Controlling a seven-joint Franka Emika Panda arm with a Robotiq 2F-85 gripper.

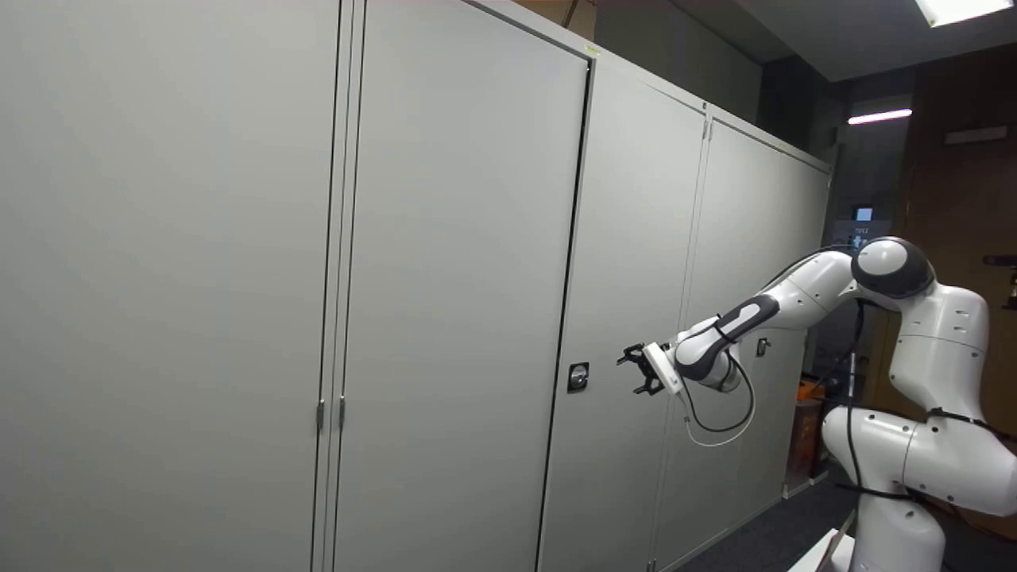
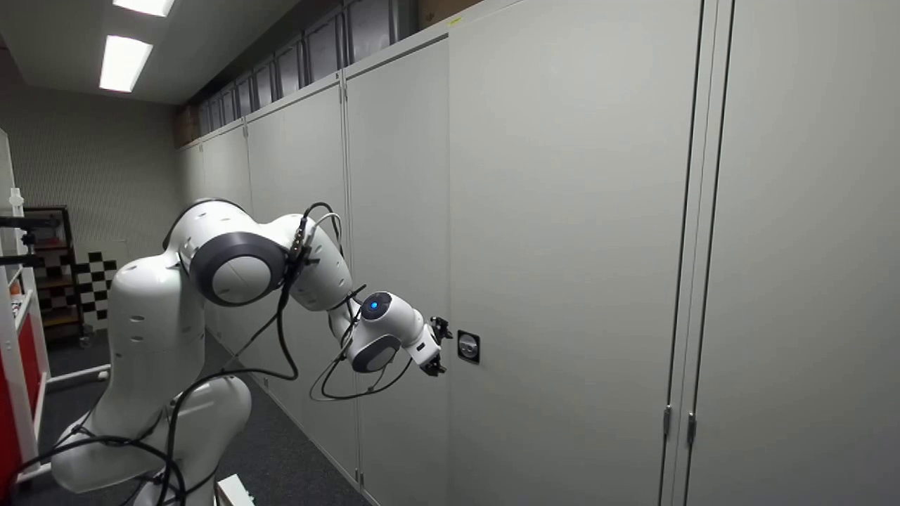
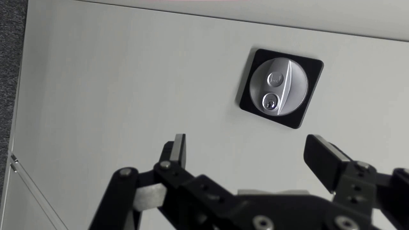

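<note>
A round silver knob [image 3: 295, 90] with a keyhole sits in a black square plate on a grey cabinet door [image 3: 115, 84]. The same knob [image 1: 578, 376] is at mid height near the door's edge in exterior view 1, and the knob [image 2: 469, 346] shows just right of my hand in exterior view 2. My gripper is open, its two dark fingers wide apart and only bare door visible between them. In the wrist view the knob lies beyond the fingertips, above the gap and toward the right finger [image 3: 326, 159]. Gripper [image 1: 628, 373] and knob are apart.
Tall grey cabinets [image 1: 458, 286] form a flat wall in front of the arm. Another knob [image 1: 763, 347] lies farther along, behind the forearm. Cables [image 2: 278, 337] hang loosely from the arm. An orange-topped bin [image 1: 808, 410] stands at the cabinets' far end.
</note>
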